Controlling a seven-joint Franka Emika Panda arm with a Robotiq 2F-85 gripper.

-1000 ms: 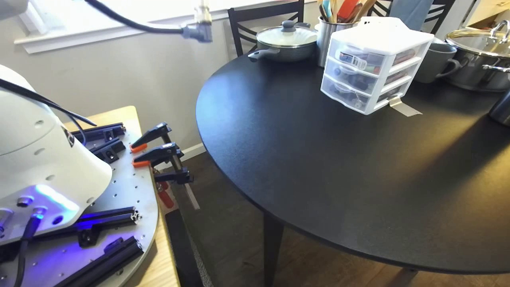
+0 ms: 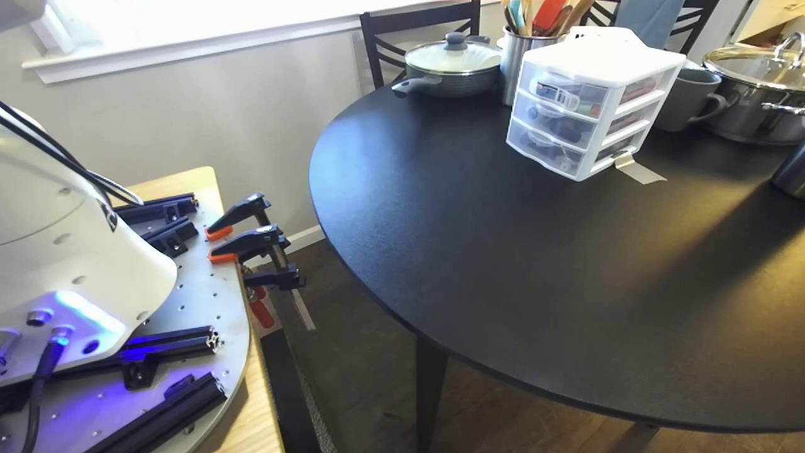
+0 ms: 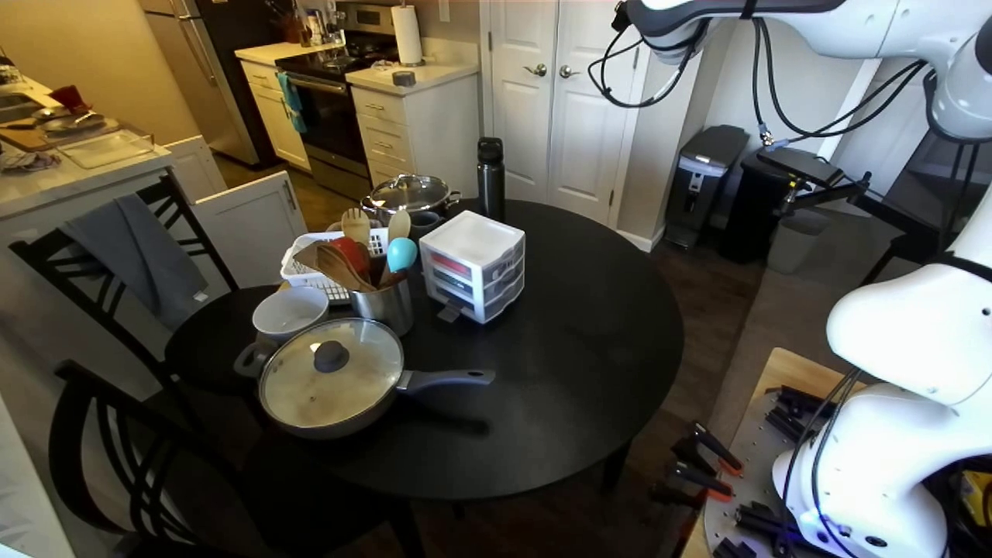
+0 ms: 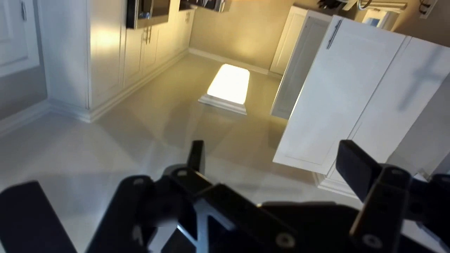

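Note:
In the wrist view my gripper is open, its two dark fingertips far apart. Between them shows only the distant room, and nothing is held. The white drawer unit [image 2: 581,98] stands upright on the black round table [image 2: 483,249], its drawers shut and small items visible through the clear fronts. A lidded pan [image 3: 332,372] rests near the table's edge, handle pointing over the tabletop. My white arm [image 3: 893,344] rises beside the table, apart from everything on it. No gripper shows in exterior view 1.
A metal utensil holder [image 3: 386,305], a white bowl [image 3: 290,311], a white basket [image 3: 311,265], a steel pot [image 3: 409,194] and a dark bottle [image 3: 490,177] crowd one side of the table. Clamps [image 2: 245,241] jut from my base's edge. The near tabletop is bare.
The cable and connector hanging at the top of exterior view 1 have gone out of view. The cables at the arm's base have shifted, and the arm has turned slightly. Tabletop objects stayed put.

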